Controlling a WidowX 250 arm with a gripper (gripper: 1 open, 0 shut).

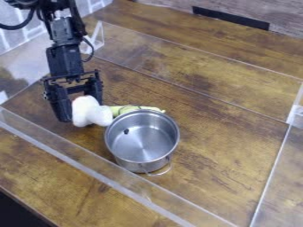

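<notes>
My black gripper [73, 91] is low over the left part of the wooden table, open, at the upper left side of a white rounded object [91, 112]. Its fingertips partly overlap that object, so contact is unclear. A pale green-yellow elongated item [130, 109] lies just right of the white object, behind a steel pot [142, 142] with wire handles, which stands to the lower right of both.
Clear low panels border the wooden work surface [219, 97] at the left, front and right. The right of the surface is bare.
</notes>
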